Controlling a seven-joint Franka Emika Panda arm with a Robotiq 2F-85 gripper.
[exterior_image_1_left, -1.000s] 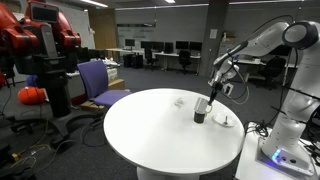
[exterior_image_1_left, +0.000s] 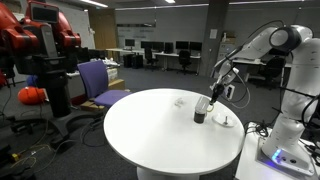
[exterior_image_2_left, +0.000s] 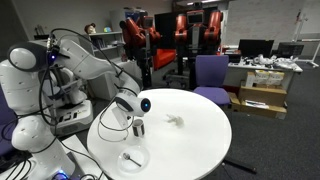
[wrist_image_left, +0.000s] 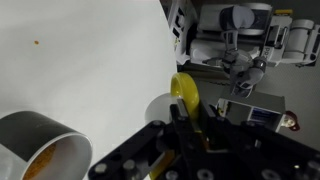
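A small yellow-orange object (wrist_image_left: 184, 88) sticks out from the dark fingers of my gripper in the wrist view. The gripper is shut on it, and its lower part is hidden by the fingers. At the lower left of that view stands a grey cup (wrist_image_left: 22, 135) with something orange inside. The same metallic cup (exterior_image_2_left: 138, 128) stands on the table close to the gripper in exterior view 2. Beside the cup lies a white plate (exterior_image_2_left: 140, 163) with a small dark item on it.
The round white table (exterior_image_1_left: 150, 130) is mostly bare. A crumpled white thing (exterior_image_2_left: 174, 121) lies farther out, clear of the arm. A purple chair (exterior_image_1_left: 95, 80) stands beyond the table's edge. Past the rim, the wrist view shows equipment and cables.
The arm has shifted slightly to the left in exterior view 1. The cup, the plate and the crumpled white thing have stayed in place.
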